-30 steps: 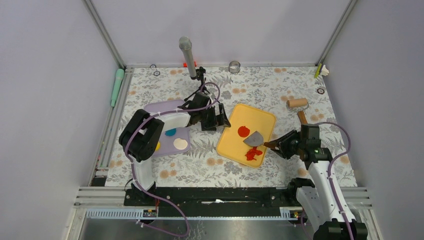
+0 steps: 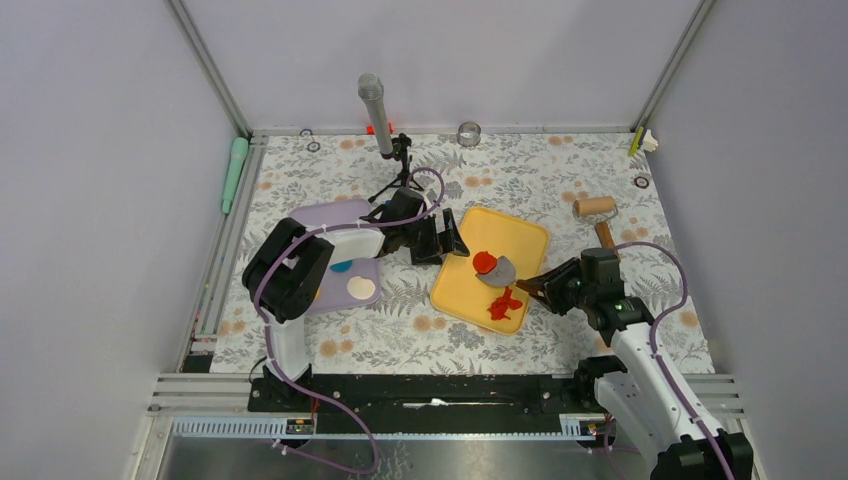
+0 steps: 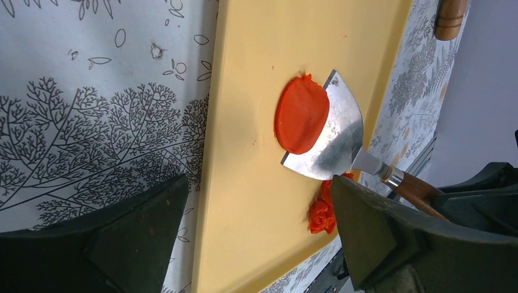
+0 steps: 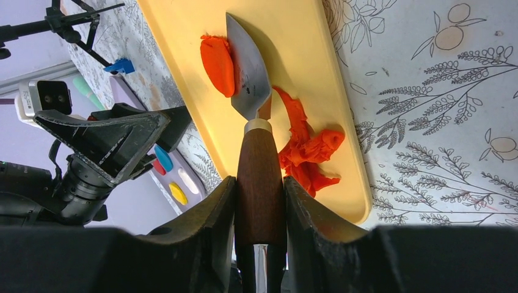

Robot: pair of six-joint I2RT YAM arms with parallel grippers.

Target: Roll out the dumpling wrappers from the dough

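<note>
My right gripper is shut on the wooden handle (image 4: 259,174) of a metal scraper. Its blade (image 3: 330,140) lies on the yellow tray (image 2: 460,290), against and partly under a flattened red dough disc (image 3: 300,113) (image 4: 215,64). Red dough scraps (image 2: 505,308) lie near the tray's front right. My left gripper (image 2: 448,245) is open above the tray's left edge, with nothing between its fingers.
A purple tray (image 2: 330,212) with coloured discs sits left, partly under the left arm. A rolling pin (image 2: 594,206) lies at the right. A microphone stand (image 2: 402,150) stands behind. The front strip of table is fairly clear.
My right gripper has moved slightly left with the scraper, whose blade now reaches the red disc. The tray has shifted slightly left. The left arm has barely moved.
</note>
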